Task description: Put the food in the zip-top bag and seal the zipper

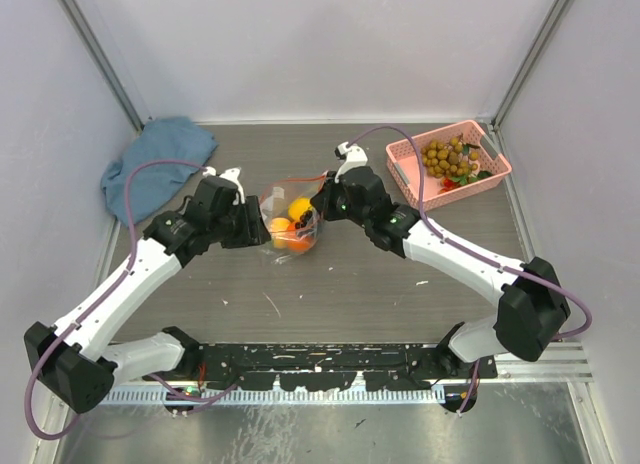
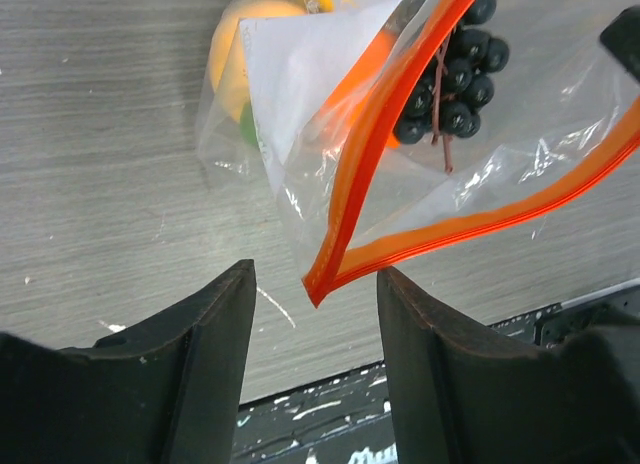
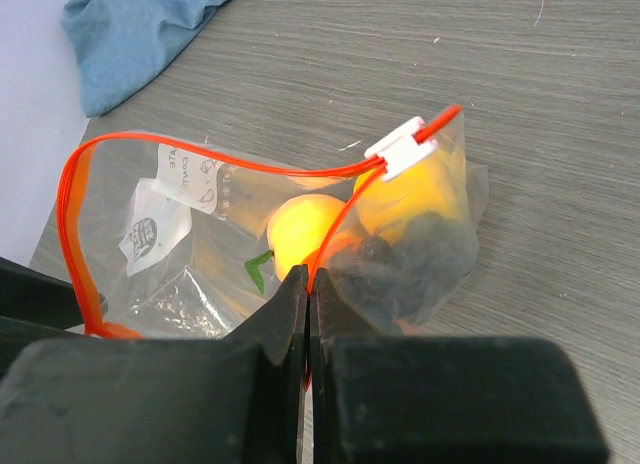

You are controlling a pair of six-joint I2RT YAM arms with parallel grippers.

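Note:
The clear zip top bag [image 1: 279, 199] with an orange zipper rim [image 2: 362, 166] gapes wide between my two hands. Inside it lie yellow and orange fruit [image 1: 300, 209] and a bunch of dark grapes [image 2: 455, 84]. My left gripper is open at the bag's left side; the pointed corner of the orange rim lies in the gap between its fingers. On the right, my right gripper is shut on the orange rim of the bag. A white slider [image 3: 402, 148] sits on the rim near its far end.
A pink basket [image 1: 400, 177] holding several olive-coloured round fruits [image 1: 447, 158] stands at the back right. Crumpled blue cloth [image 1: 155, 169] lies at the back left. Table in front of the bag is clear.

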